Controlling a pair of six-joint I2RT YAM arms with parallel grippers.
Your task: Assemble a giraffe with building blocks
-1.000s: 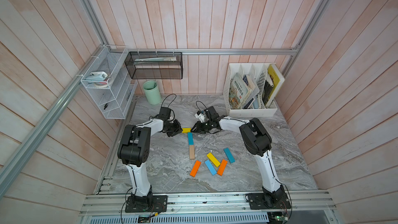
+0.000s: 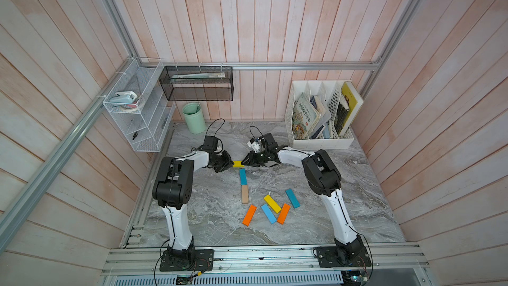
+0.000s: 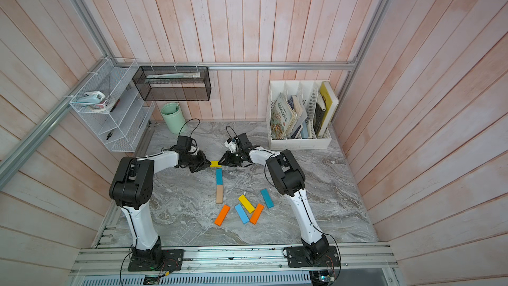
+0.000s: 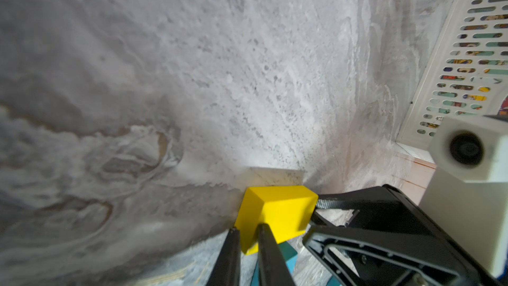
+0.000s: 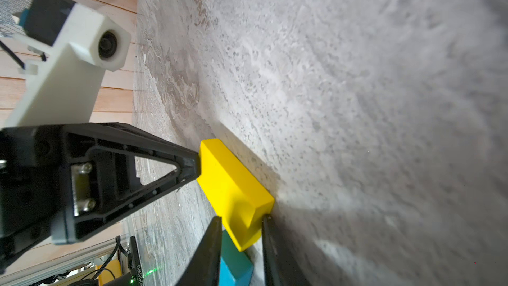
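A yellow block lies crosswise at the far end of a blue block, which lines up with a tan block nearer the front. My left gripper is at the yellow block's left end, its fingertips slightly parted. At the right end is my right gripper, its fingertips a little further apart. Neither pair of fingers closes around the block; it lies between the two grippers. In the left wrist view the yellow block appears close to the blue one, but whether they touch cannot be made out.
Two orange blocks, a light blue block, another yellow block and a darker blue block lie loose toward the front. A green bin and a white book holder stand behind. Table space at the right is clear.
Both grippers have shifted slightly toward the back, and the yellow block between them has moved back a little too. The other blocks look unchanged.
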